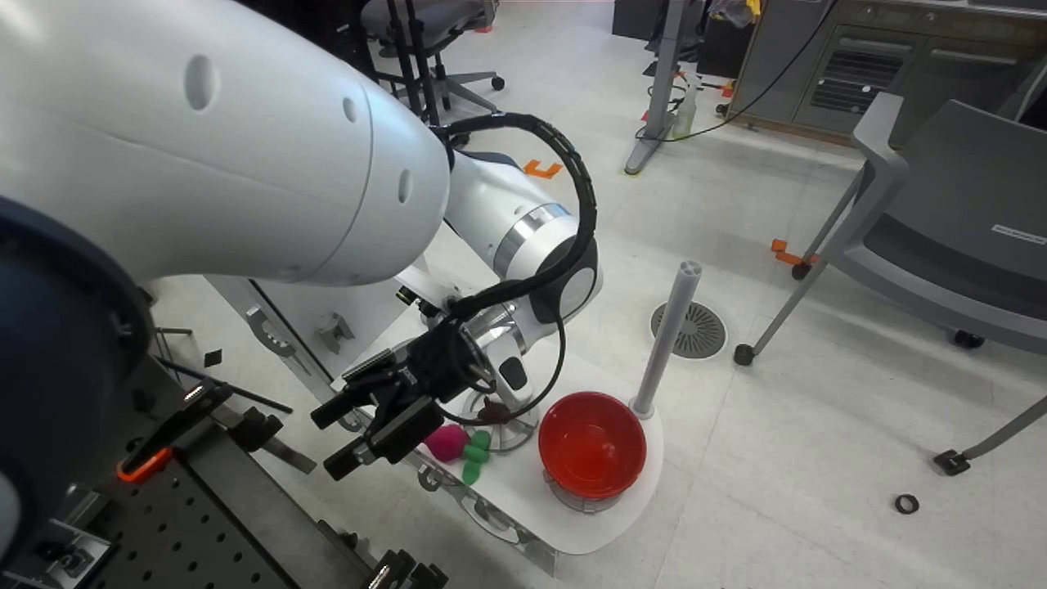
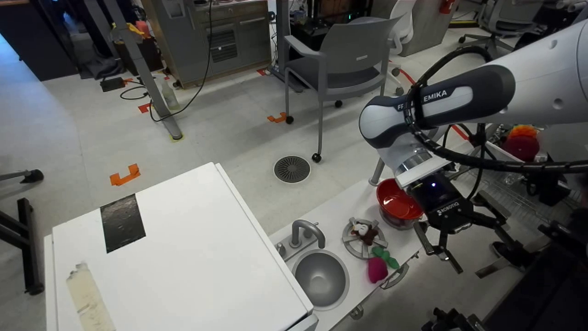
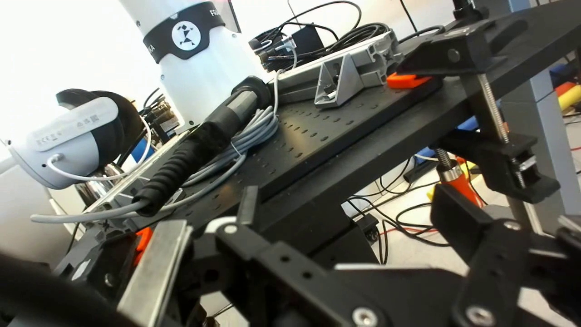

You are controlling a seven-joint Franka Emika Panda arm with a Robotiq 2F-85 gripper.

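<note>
My gripper [image 1: 331, 442] is open, its two fingers spread wide with nothing between them. In exterior view 2 the gripper [image 2: 482, 265] hangs near the red bowl [image 2: 398, 199], on the side toward the dark bench. The bowl stands on the white counter and looks empty. Beside it a brown and white plush toy [image 2: 364, 231] lies on the round burner grate. Close by on the counter lies a magenta toy [image 2: 377, 270] with green leaf-like pieces [image 2: 386, 256]. The wrist view shows the gripper facing the bench, with no counter item in sight.
A metal sink [image 2: 320, 278] with a grey faucet [image 2: 304, 231] sits beside the white cabinet [image 2: 209, 248]. A grey post [image 1: 667, 339] rises behind the bowl. The perforated bench [image 3: 316, 131] carries coiled cable, a clamp [image 3: 463, 52] and a white headset [image 3: 71, 139].
</note>
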